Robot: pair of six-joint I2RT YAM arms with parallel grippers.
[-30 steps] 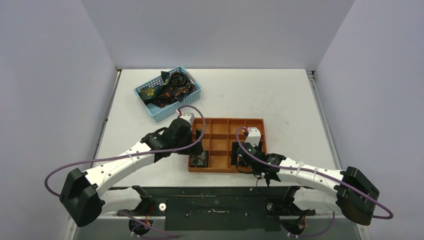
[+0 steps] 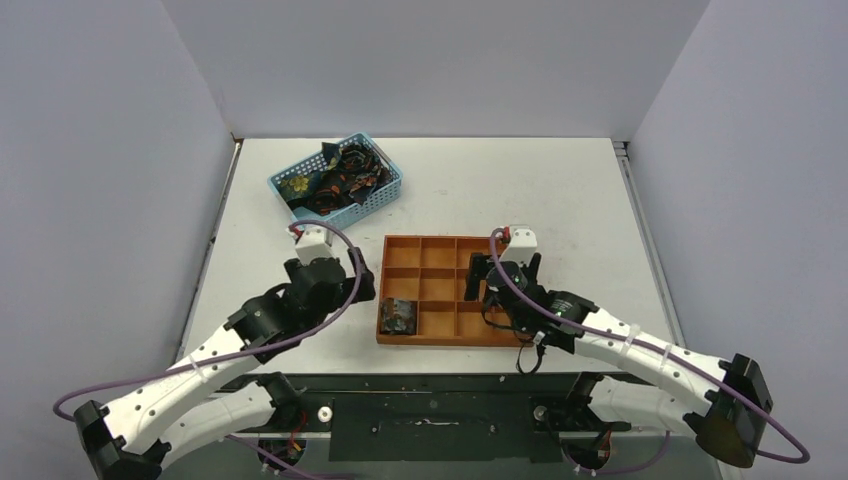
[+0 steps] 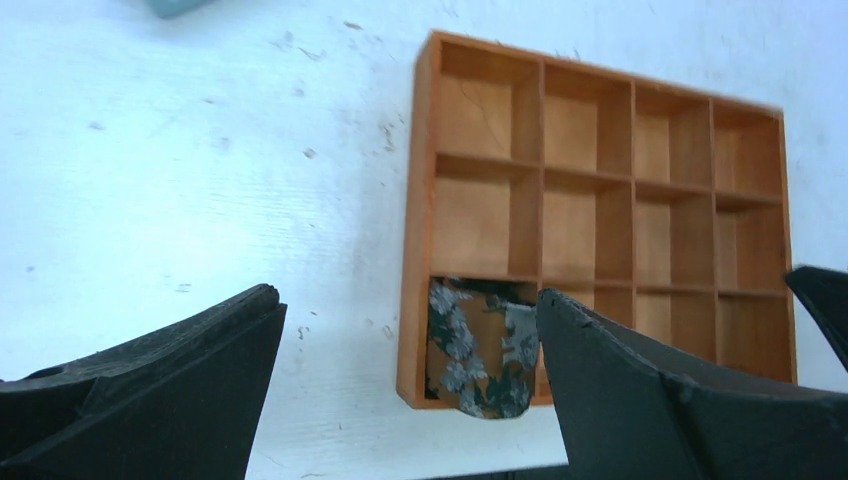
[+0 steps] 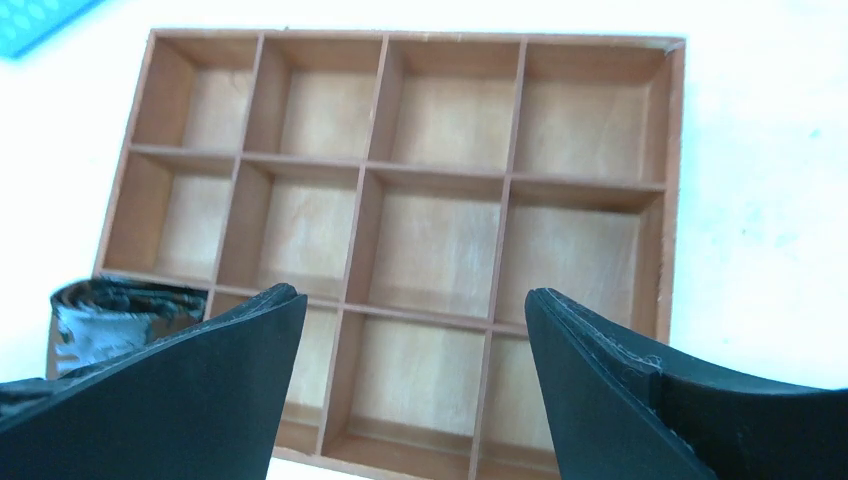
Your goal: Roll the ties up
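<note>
A dark patterned tie roll fills the front-left compartment of the wooden grid box point(image 2: 437, 343); the right wrist view shows it at the lower left. The blue basket point(image 2: 386, 193) at the back left holds several dark, floral ties point(image 2: 342, 180), some looking rolled, some loose. My left gripper is open above the table at the box's left side, nothing between its fingers. My right gripper is open over the right part of the box, also empty.
The white table point(image 2: 560, 180) is clear at the back right and along both sides of the box. Grey walls point(image 2: 730, 200) bound the left, back and right. The other compartments visible in the wrist views are empty.
My left gripper has moved left, off the box's left part, uncovering more of the tie roll. My right gripper has moved slightly right and toward the back.
</note>
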